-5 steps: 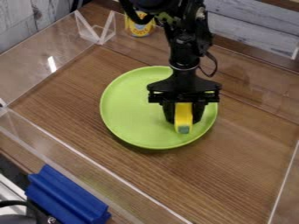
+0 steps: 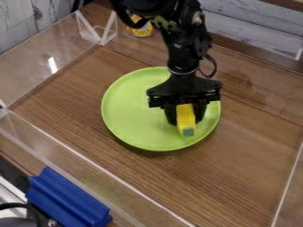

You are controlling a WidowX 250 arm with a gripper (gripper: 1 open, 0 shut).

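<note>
A green plate (image 2: 133,121) lies on the wooden table. Over its right half my black gripper (image 2: 183,108) reaches down, shut on a yellow block (image 2: 185,118) with a pale grey lower end. The block is low at the plate's surface; whether it touches the plate is hard to tell.
A blue plastic object (image 2: 69,199) is at the lower left, beside a clear low wall. A yellow item (image 2: 142,29) stands at the back behind the arm. The table's right and front parts are bare.
The arm and gripper with the yellow block have shifted very slightly to the left; little else differs.
</note>
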